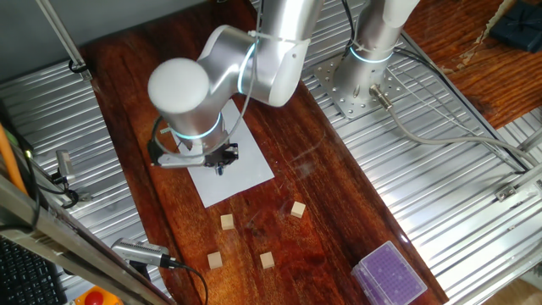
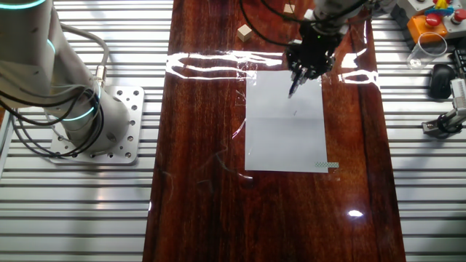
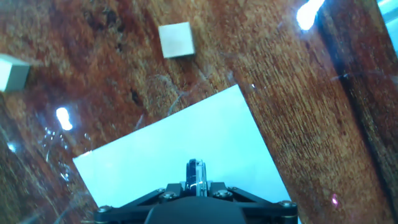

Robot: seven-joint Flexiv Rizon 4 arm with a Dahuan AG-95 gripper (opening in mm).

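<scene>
Over the white paper sheet hangs my gripper, pointing down near the sheet's end on the cubes' side. In the wrist view the gripper has its slim fingers together, shut, and nothing shows between them. The paper lies beneath and beyond them. Exterior view 2 has the gripper above the upper part of the paper; whether its tips touch the sheet cannot be told. Several pale wooden cubes lie apart on the wood off the paper, among them one cube and another.
A purple lidded box sits at the table's near right edge. The robot base stands on the slatted metal surface at the right. A camera on a bracket is by the left edge. Bare wood surrounds the cubes.
</scene>
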